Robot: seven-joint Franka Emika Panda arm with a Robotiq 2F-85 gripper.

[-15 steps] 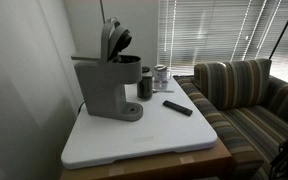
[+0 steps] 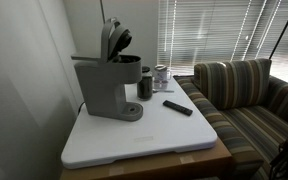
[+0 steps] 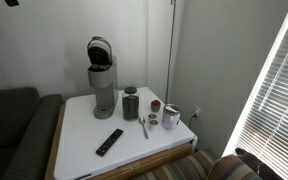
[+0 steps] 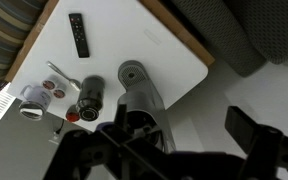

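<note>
A grey coffee maker (image 2: 102, 85) stands on the white table with its lid (image 3: 101, 50) raised. From above, in the wrist view, its drip tray (image 4: 132, 73) and body show beyond my gripper. My gripper is open above the table side, with wide-apart dark fingers (image 4: 246, 130) and nothing held between them. Near the machine is a dark jar (image 3: 131, 101). A white mug (image 3: 171, 117), small pods (image 4: 56, 87), a red-topped container (image 3: 156, 105) and a spoon (image 3: 143, 128) lie close by. A black remote (image 3: 110, 142) rests apart from them.
The white tabletop (image 2: 134, 145) has bare room at its front. A striped armchair (image 2: 234, 85) borders one side and a dark sofa (image 3: 19, 125) another. A wall (image 2: 29, 80) rises behind the coffee maker; window blinds (image 2: 209, 35) hang beyond.
</note>
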